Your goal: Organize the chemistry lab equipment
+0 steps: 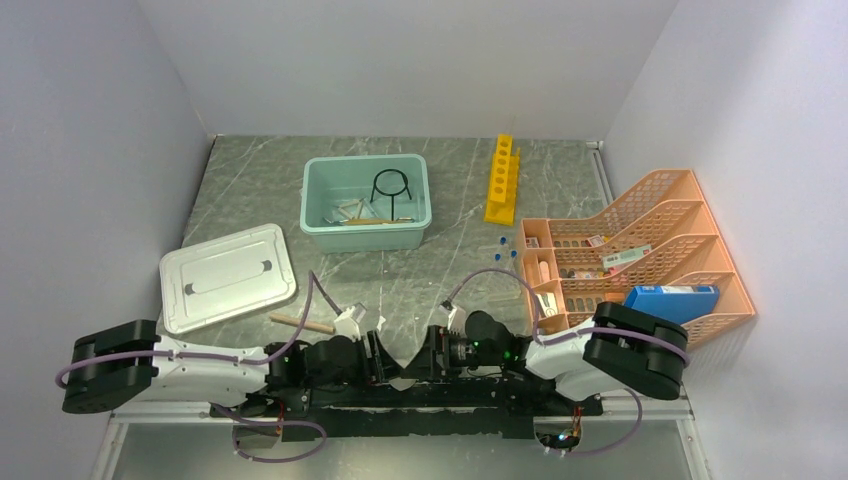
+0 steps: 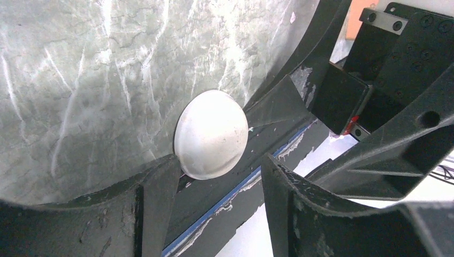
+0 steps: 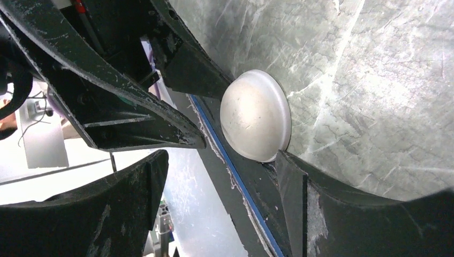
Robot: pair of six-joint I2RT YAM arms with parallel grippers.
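A small round white dish [image 2: 210,134] sits at the table's front edge between my two grippers, seen in all three views. My left gripper is part open, its fingertips at the dish's near side. My right gripper has its fingertips either side of the dish's near side, apart and not gripping it. In the top view, a teal bin [image 1: 365,240] holds a black ring stand [image 1: 392,205] and small items. A yellow tube rack [image 1: 500,180] stands to its right, with small blue-capped items [image 1: 502,242] below it.
A white lid [image 1: 225,295] lies at the left, a wooden rod [image 1: 300,323] below it. A peach organizer [image 1: 640,215] with a blue box [image 1: 670,300] fills the right side. The central tabletop and back left are clear.
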